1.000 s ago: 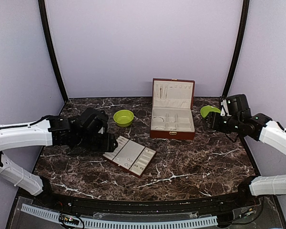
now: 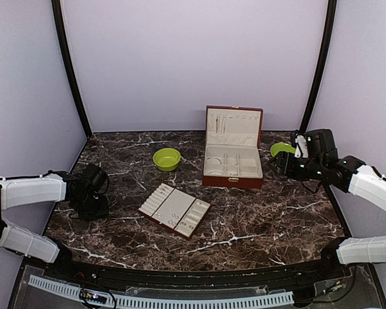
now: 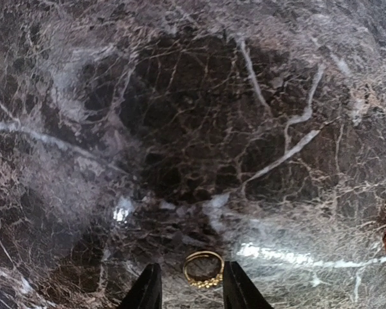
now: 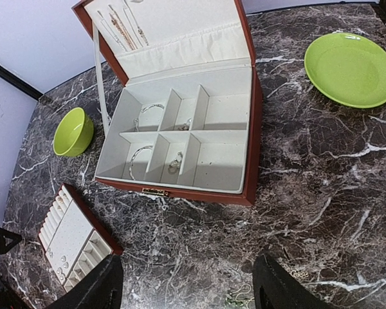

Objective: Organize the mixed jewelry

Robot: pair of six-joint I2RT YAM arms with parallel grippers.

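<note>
A thin gold ring with a beaded front (image 3: 204,284) lies on the dark marble table in the left wrist view. My left gripper is open just above, the ring showing between its fingertips and nearer the right one. In the right wrist view my right gripper stands wide open and empty over the table. The open jewelry box (image 2: 232,182) has bracelets (image 4: 140,154) in its left compartments and small pieces (image 4: 174,163) in the middle ones. Necklaces (image 4: 127,29) hang inside its lid. Rings and earrings (image 2: 175,216) sit on the removable tray (image 2: 163,205).
A green bowl (image 2: 166,159) stands left of the box, and a green plate (image 4: 350,69) lies to its right. Loose jewelry (image 4: 300,274) rests on the marble under my right gripper. The front middle of the table looks mostly clear.
My left arm has swung left, away from the tray's left corner, and now hangs over the table's left side. The right arm stays nearly still.
</note>
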